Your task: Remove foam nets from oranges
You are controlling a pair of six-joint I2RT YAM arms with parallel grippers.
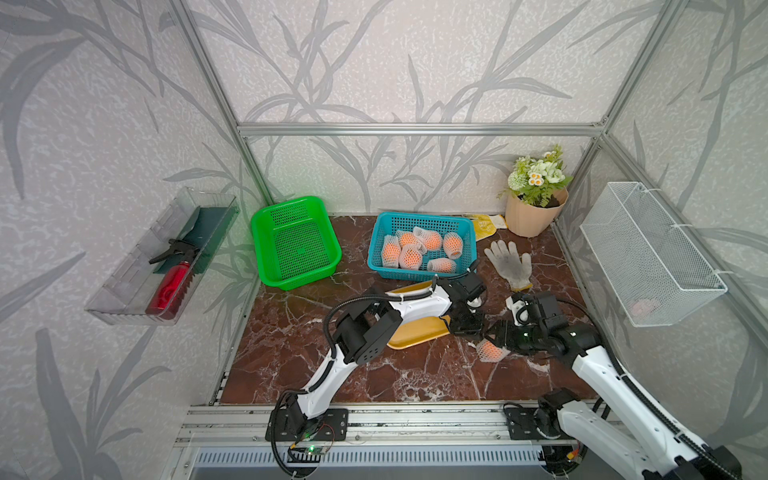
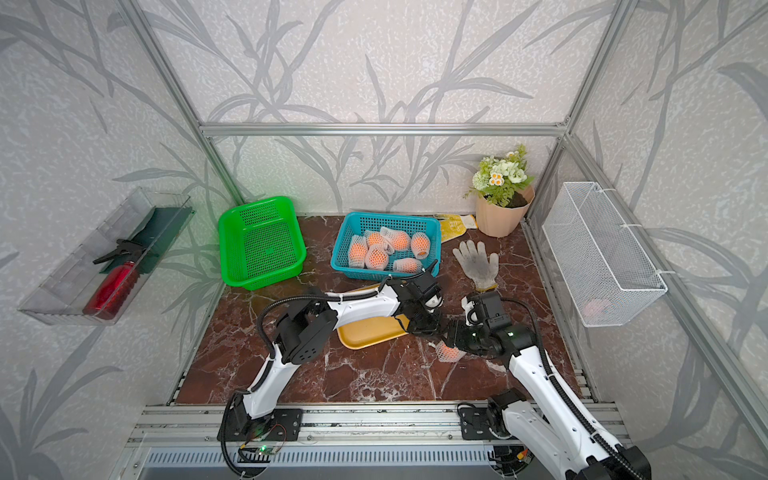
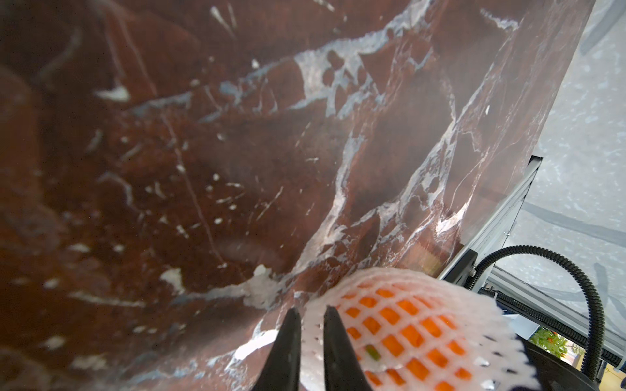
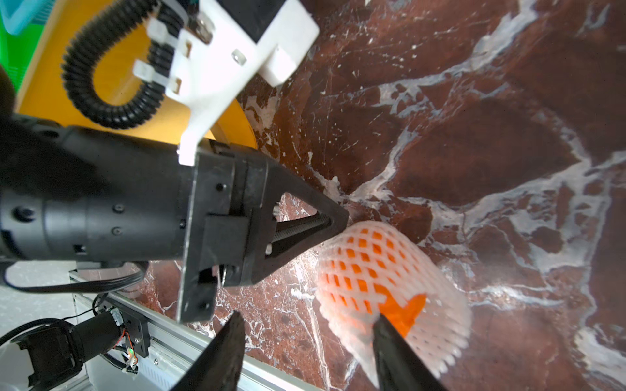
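Note:
A netted orange (image 1: 492, 352) lies on the marble table between my grippers, orange showing through a gap in the white foam net (image 4: 352, 273). My left gripper is at the orange's back left side; in the right wrist view its tip meets the net's upper edge, apparently shut on the net. My right gripper stands open at the orange's side, one finger overlapping the net in view. More netted oranges (image 1: 410, 256) lie in the blue basket (image 1: 377, 240).
A yellow tray (image 1: 420, 336) sits under the left arm, a green basket (image 1: 296, 240) at back left. A glove (image 1: 508, 264) and flowerpot (image 1: 534, 216) stand or lie at the right. The front left table is clear.

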